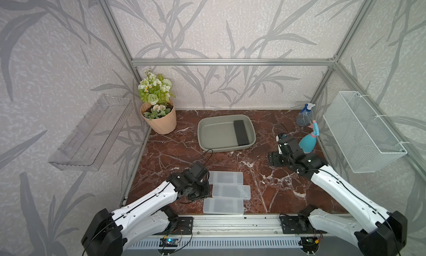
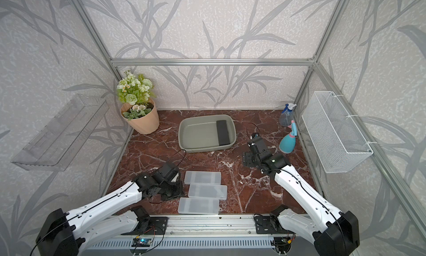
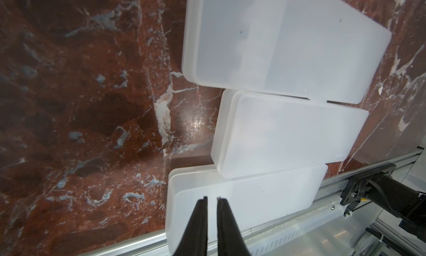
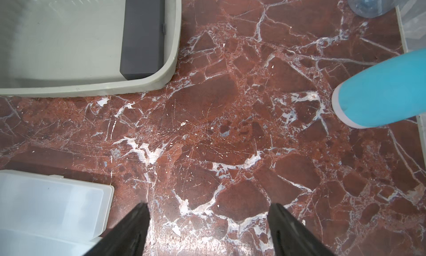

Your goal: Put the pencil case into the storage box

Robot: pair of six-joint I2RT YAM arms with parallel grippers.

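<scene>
A dark grey rectangular case [image 4: 142,32], likely the pencil case, lies along the right side inside the grey-green box [image 1: 210,146] at the back. My left gripper is low at the front left, shut with nothing showing between its fingers, beside three translucent plastic cases [image 3: 288,131]. My right gripper stands open and empty over bare marble, to the front right of the grey-green box.
A potted plant [image 1: 159,120] stands back left. Blue spray bottles [image 2: 287,143] stand at the right. A clear basket [image 1: 88,131] and a white mesh basket [image 1: 363,136] hang on the side walls. The centre tabletop is clear.
</scene>
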